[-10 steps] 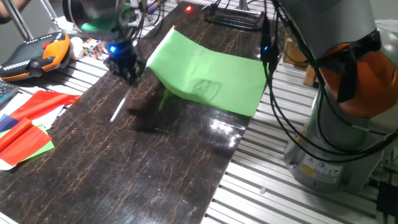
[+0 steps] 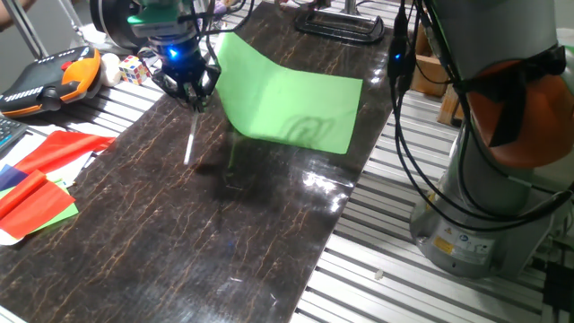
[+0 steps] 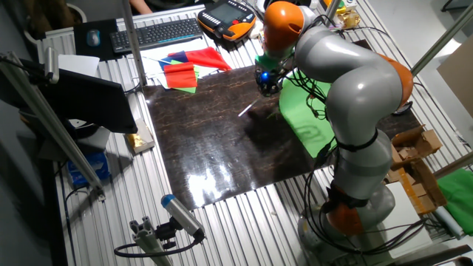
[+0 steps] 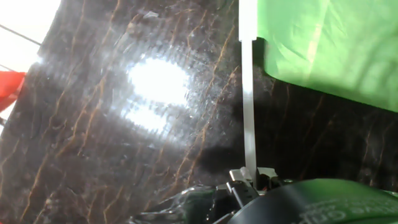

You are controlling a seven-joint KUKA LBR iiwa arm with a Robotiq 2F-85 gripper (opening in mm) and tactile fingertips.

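A green flag (image 2: 291, 103), on a thin white pole (image 2: 191, 139), stretches out to the right of my gripper (image 2: 194, 106). Its cloth hangs over the dark table with a curved fold. In the wrist view the pole (image 4: 248, 106) runs straight up from between the fingertips to a wider white sleeve (image 4: 247, 18) along the cloth's edge. My gripper is shut on this pole. The pole's bare end sticks out past the fingers over the table. In exterior view 2 the arm covers part of the green cloth (image 3: 307, 125).
Red, green and blue flags (image 2: 40, 197) lie on white paper left of the dark tabletop (image 2: 170, 242). An orange-edged teach pendant (image 2: 54, 81) and a Rubik's cube (image 2: 134, 69) sit at the back left. The near tabletop is clear.
The pole has turned in exterior view 1, its bare end swinging right and slightly up. The green cloth has swung left with it. My gripper stays shut on the pole.
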